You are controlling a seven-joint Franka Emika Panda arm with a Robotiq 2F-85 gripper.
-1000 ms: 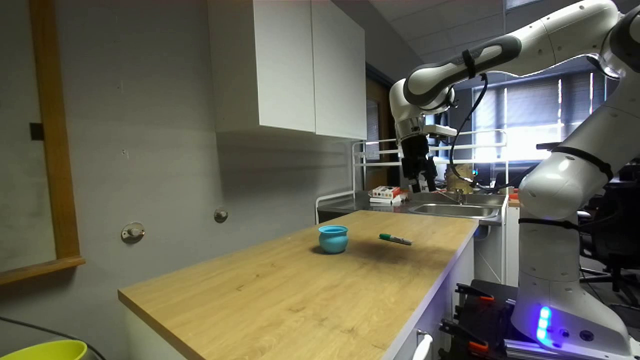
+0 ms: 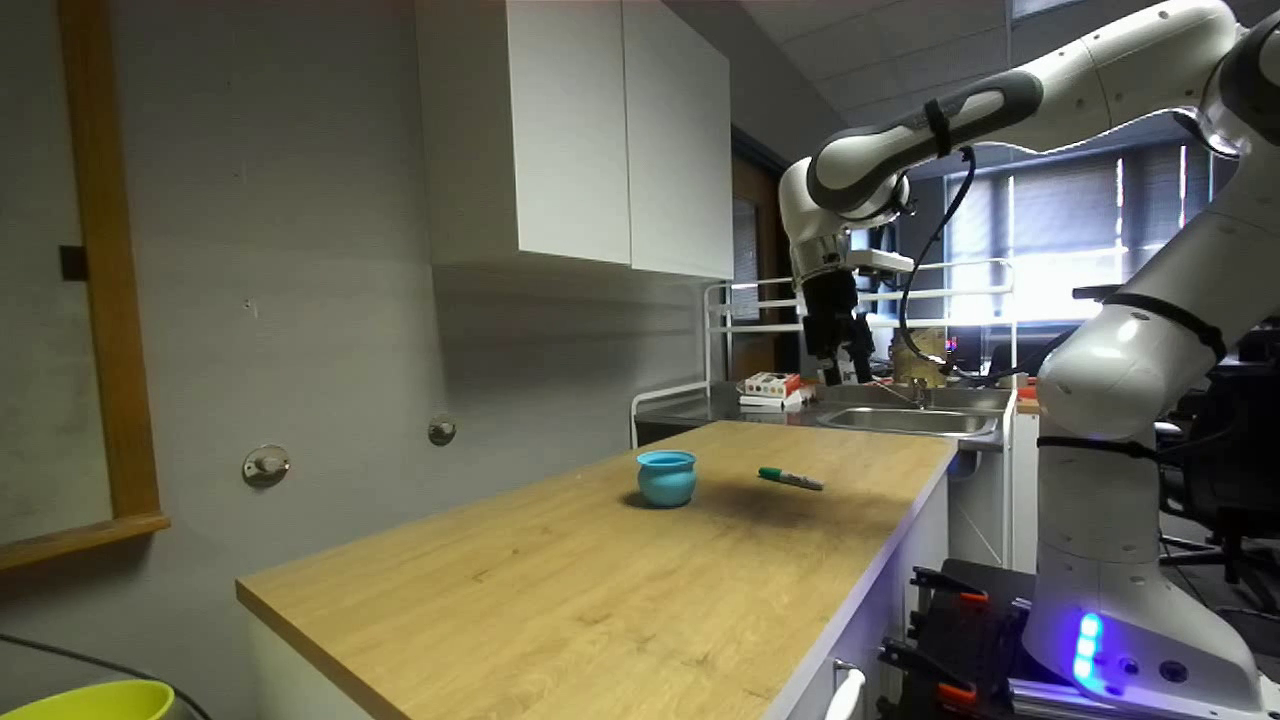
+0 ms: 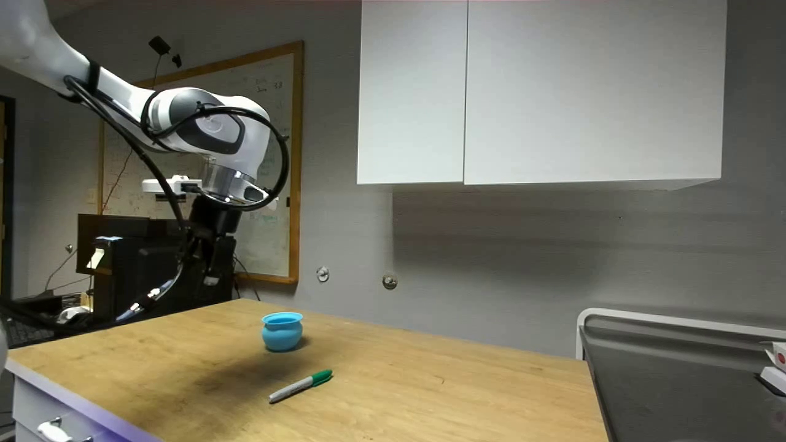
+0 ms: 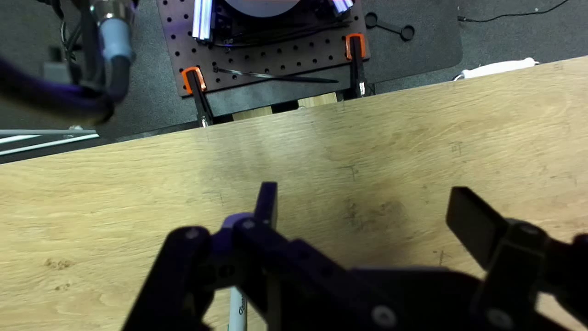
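A small turquoise pot stands upright on the wooden counter; exterior view 2 shows the same pot with its wide rim up. Apart from it lies a marker with a green cap, also the only marker in exterior view 2. My gripper hangs well above the counter, fingers pointing down. In the wrist view its two fingers stand wide apart, one finger at the right, and nothing shows between them. Only part of the marker's pale barrel shows there, behind the gripper.
A white wall cabinet hangs over the back of the counter. Beyond the counter's far end are a sink and small boxes. Most of the wooden top is clear. Clamps sit along the edge near my base.
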